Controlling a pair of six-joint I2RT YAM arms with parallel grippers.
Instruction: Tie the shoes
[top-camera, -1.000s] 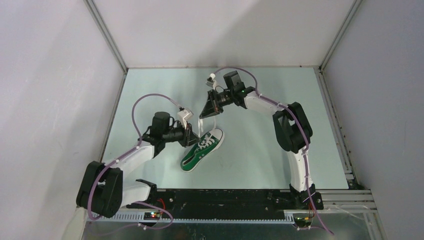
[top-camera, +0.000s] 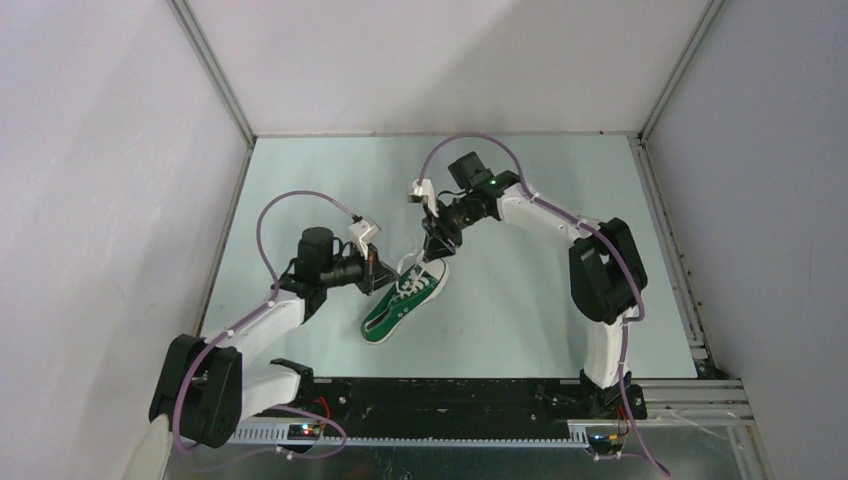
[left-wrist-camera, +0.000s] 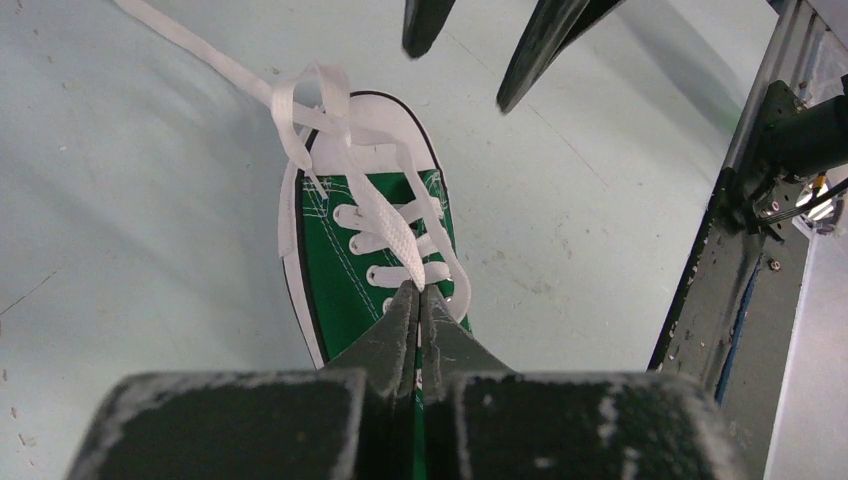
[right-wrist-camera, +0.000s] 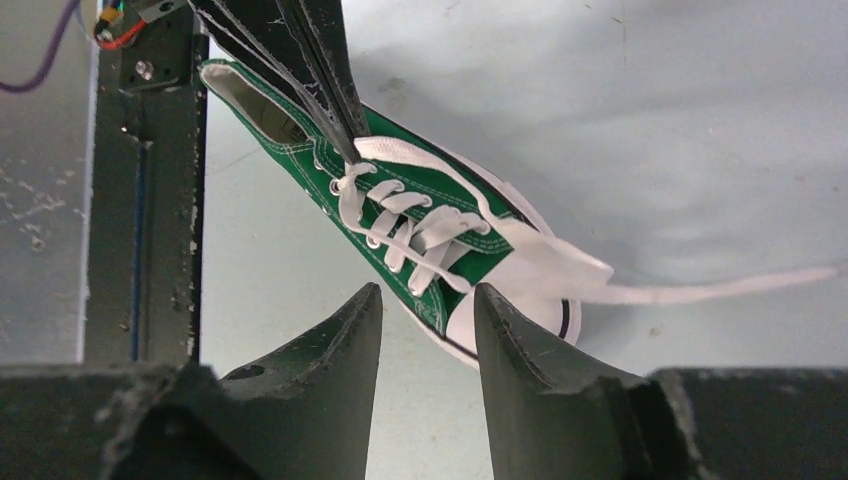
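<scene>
A green sneaker (top-camera: 390, 315) with white laces lies diagonally at the table's middle, toe (left-wrist-camera: 370, 115) toward the back. My left gripper is shut on a white lace above the laced section. My right gripper stands open over the toe end, its fingers apart; in the left wrist view its fingertips (left-wrist-camera: 515, 85) hang beside the toe. A loose lace loop (left-wrist-camera: 290, 115) rests over the toe, and one lace end (right-wrist-camera: 730, 285) stretches away from the shoe.
The pale table (top-camera: 520, 310) is clear around the shoe. A dark metal rail (top-camera: 450, 405) runs along the front edge, and walls enclose the back and sides.
My right gripper has moved toward the front and down over the shoe's toe, and the lace that was raised toward it now lies lower. My left gripper has barely moved.
</scene>
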